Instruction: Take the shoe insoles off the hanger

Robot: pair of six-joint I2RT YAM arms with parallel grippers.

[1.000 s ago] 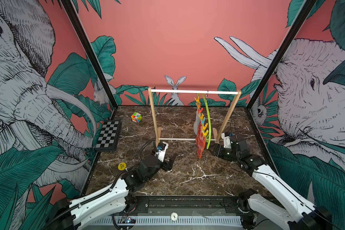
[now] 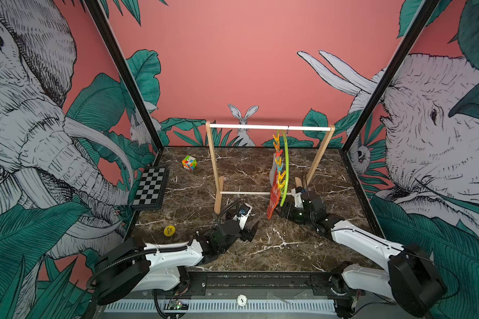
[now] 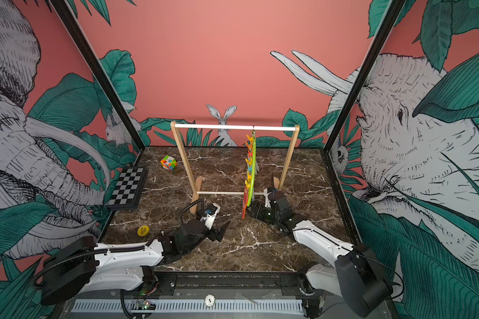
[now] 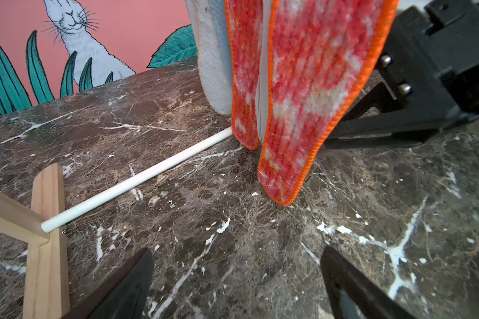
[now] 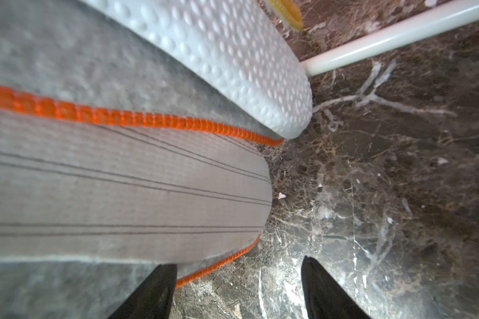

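Note:
Several insoles hang from a green clip hanger [image 2: 285, 159] with coloured clips on the rack's top bar. The nearest red, orange-edged insole [image 4: 314, 95] hangs above the left gripper's view; a white-grey one [image 4: 213, 74] is behind it. My left gripper stands open and empty, low and left of the insoles. My right gripper is open beside their grey backs [image 5: 122, 191], close on their right, its left finger near the lower orange-edged insole, nothing visibly held.
The wooden rack [image 2: 213, 159] has a low white bar behind the insoles. A cube puzzle [image 2: 189, 162], checkerboard [image 2: 148, 187] and yellow disc [image 2: 169, 230] lie at the left. Bare table is in front.
Both grippers have moved inward toward the insoles, the right one leftward, the left one rightward. The hanger and insoles have swung a little to the left.

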